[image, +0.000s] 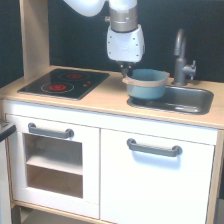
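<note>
A blue-grey pot (148, 89) with a tan rim is over the left part of the metal sink (185, 101), hiding some of its basin and edge. My gripper (127, 71) points down at the pot's left rim and appears shut on it. Its fingers are small and dark here, so the exact grip is hard to make out. Whether the pot touches the sink's edge or hangs just above it, I cannot tell.
Left of the pot lies a black stovetop (66, 83) with red rings, bare on top. A grey faucet (180, 57) rises behind the sink. The wooden counter (105, 97) between stove and sink is clear.
</note>
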